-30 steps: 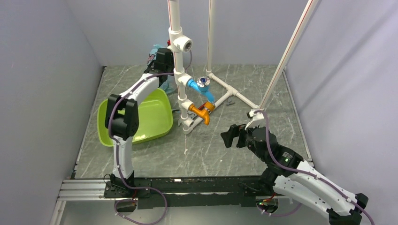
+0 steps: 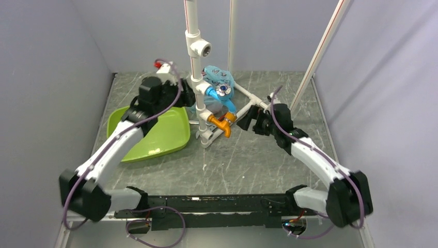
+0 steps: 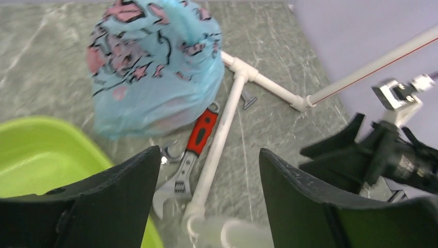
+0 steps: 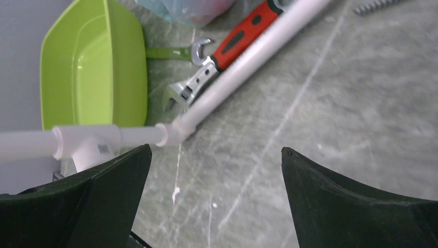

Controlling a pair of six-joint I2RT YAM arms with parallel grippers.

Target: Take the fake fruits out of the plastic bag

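A light-blue plastic bag with dark and pink printing (image 3: 155,77) stands behind the white pipe post, beyond the tray. In the top view the post and the blue valve partly cover the bag (image 2: 217,75), and its contents cannot be made out there. Low in the bag (image 4: 199,11), a pinkish shape shows through in the right wrist view. My left gripper is open and empty, above the tray's far right side and short of the bag. Right of the post, my right gripper is open too, with only bare floor between its fingers.
A green tray (image 2: 155,153) lies on the left. The pipe post (image 2: 195,67) with a blue valve (image 2: 223,90) and an orange tap (image 2: 221,124) rises between the arms. A red-handled wrench (image 3: 203,130) lies beside the floor pipe (image 3: 219,139). Front floor is clear.
The bag went from left of the post to behind and right of it. My left gripper has come away from the bag, back over the tray. My right gripper has moved inward and farther back.
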